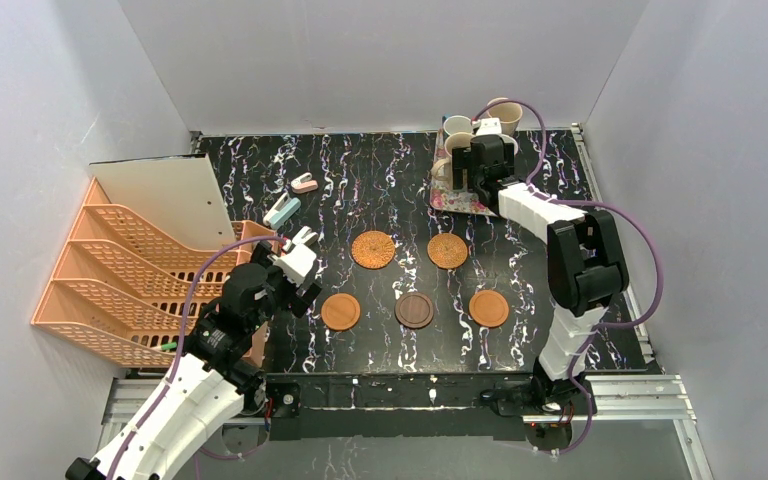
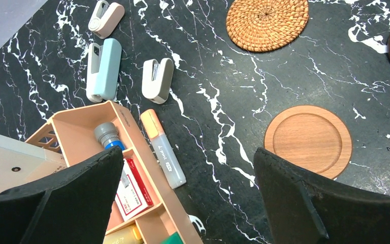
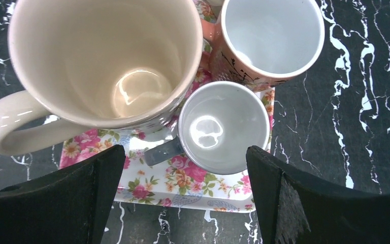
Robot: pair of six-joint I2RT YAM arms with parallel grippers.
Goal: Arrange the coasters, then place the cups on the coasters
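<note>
My right gripper is open above the floral tray (image 3: 203, 202), its fingers spread below a small grey cup (image 3: 225, 129) and not closed on anything. Behind that cup stand a large cream cup (image 3: 147, 91) with its handle to the left and a pink cup (image 3: 233, 66) with a white inside. In the top view the right gripper hides part of the tray and cups. Coasters lie mid-table: woven ones (image 1: 373, 249) behind, wooden ones (image 1: 341, 311) plus a dark brown coaster (image 1: 414, 309) in front. Empty and open, my left gripper hovers over the left side.
An orange organizer (image 1: 125, 290) fills the left side. Near it lie a pink stapler (image 1: 304, 183), a blue stapler (image 1: 281, 211) and an orange-capped marker (image 2: 163, 148). A taller beige cup (image 1: 505, 114) stands at the back right. Bare table separates the tray from the coasters.
</note>
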